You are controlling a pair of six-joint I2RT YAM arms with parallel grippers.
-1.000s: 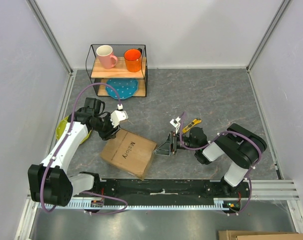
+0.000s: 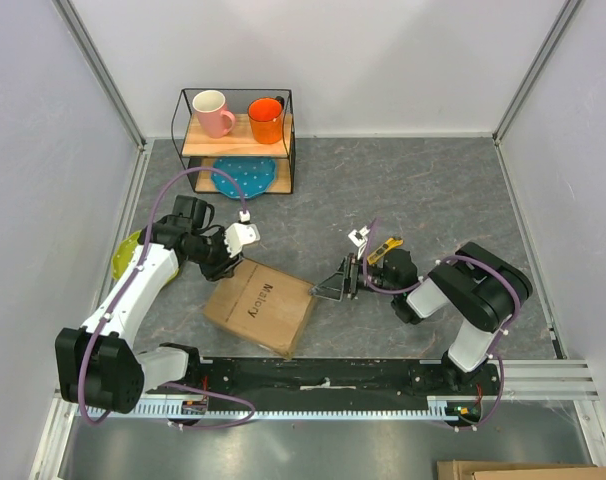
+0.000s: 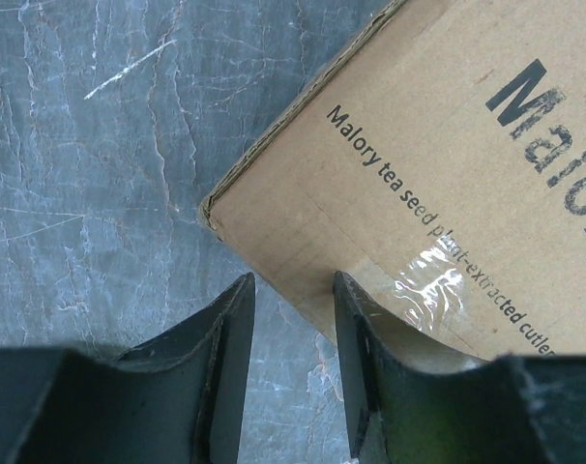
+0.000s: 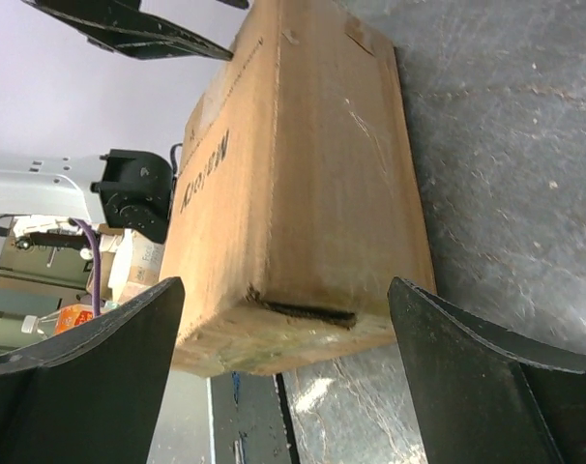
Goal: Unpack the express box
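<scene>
The cardboard box (image 2: 259, 310) lies on the grey table near its front edge, marked "Malory". My left gripper (image 2: 226, 262) is over its back-left corner; in the left wrist view its fingertips (image 3: 291, 288) are at the box edge, fingers part open, a small gap between them. My right gripper (image 2: 338, 283) is beside the box's right side, open, the near corner of the box (image 4: 293, 290) showing between and beyond its fingers.
A wire rack (image 2: 238, 137) with two mugs and a blue plate stands at the back. A yellow dish (image 2: 125, 260) is at left, a yellow cutter (image 2: 387, 244) behind my right gripper. The back right is clear.
The box and left gripper have shifted very slightly to the right. My right gripper has moved slightly right.
</scene>
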